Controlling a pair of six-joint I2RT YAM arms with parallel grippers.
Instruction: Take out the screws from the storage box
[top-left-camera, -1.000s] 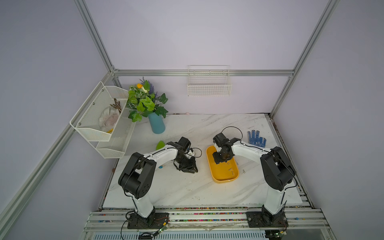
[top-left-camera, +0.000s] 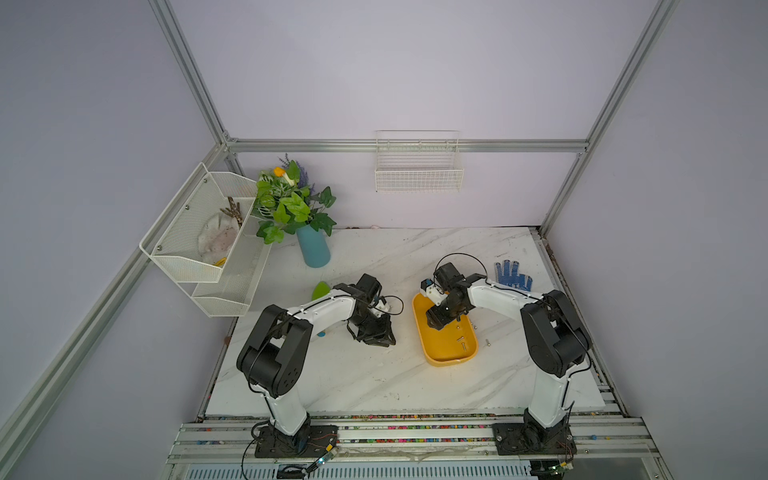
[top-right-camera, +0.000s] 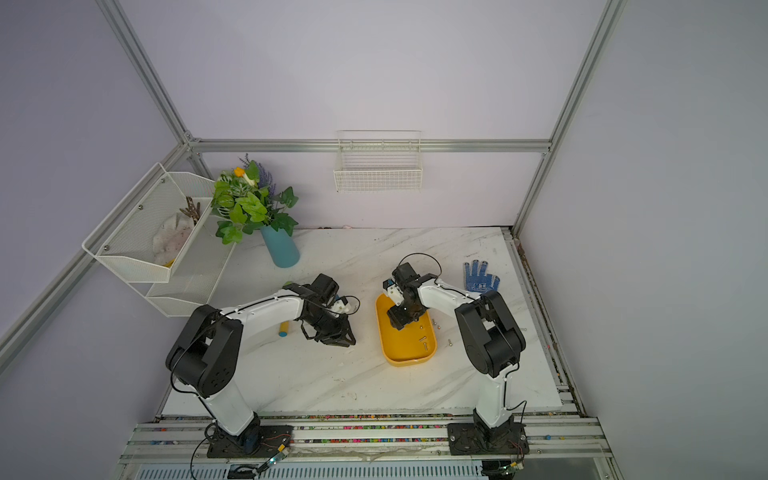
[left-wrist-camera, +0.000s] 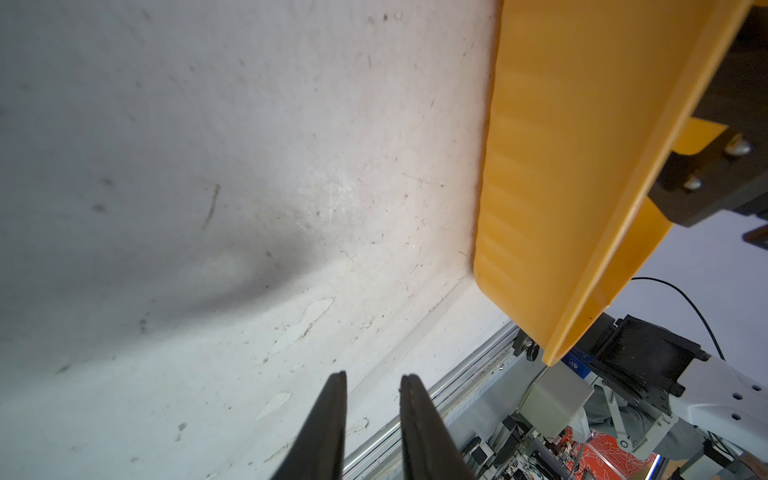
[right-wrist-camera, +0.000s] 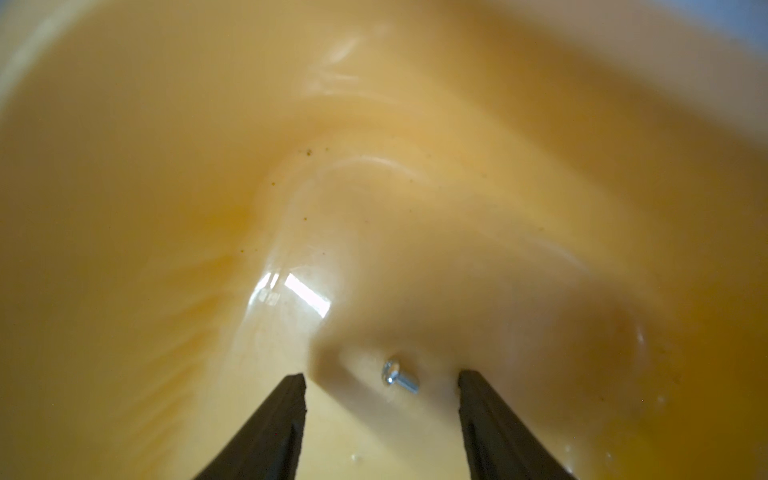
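Observation:
The yellow storage box (top-left-camera: 444, 348) sits right of centre on the marble table, with a few small screws (top-right-camera: 424, 340) in its front part. My right gripper hangs inside the box, open, with a single screw (right-wrist-camera: 400, 376) lying on the floor between and just beyond its fingertips. More small screws (top-left-camera: 487, 342) lie on the table right of the box. My left gripper is left of the box, part open, with nothing seen between its fingers.
A blue glove (top-left-camera: 514, 276) lies at the back right. A teal vase with plants (top-left-camera: 313, 246) stands at the back left, by a white wire basket (top-left-camera: 184, 264). A green item (top-left-camera: 320, 289) is partly behind the left arm. The front centre table is clear.
The right wrist has turned and shifted slightly over the box. The left arm shows no visible movement.

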